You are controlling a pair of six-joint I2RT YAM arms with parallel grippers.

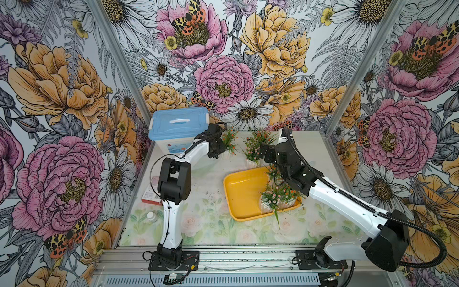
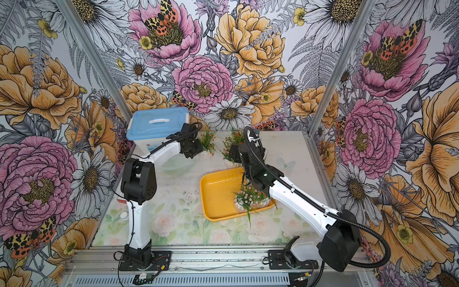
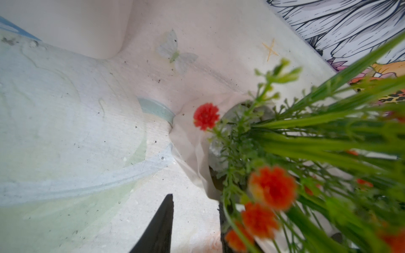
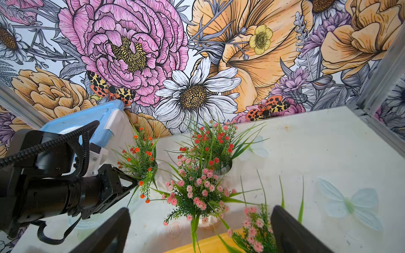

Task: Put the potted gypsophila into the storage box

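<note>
A potted plant with orange-red flowers (image 4: 145,158) stands beside the blue-lidded box. Its pale wrapped pot (image 3: 192,147) is close ahead of my left gripper, which is open with only bare table visible between its fingers; leaves and flowers partly cover the right finger. Further right are a red-flowered pot (image 4: 217,141) and a pink-flowered pot (image 4: 198,189). The shallow yellow box (image 1: 243,196) holds flowering plants on its right side. Over that box's back edge, my right gripper hangs open and empty.
The blue-lidded box, white with its lid shut, stands at the back left, tight beside my left arm. A small red-and-white box (image 1: 151,195) and a white bottle cap (image 1: 151,216) lie at left. Back right table is clear.
</note>
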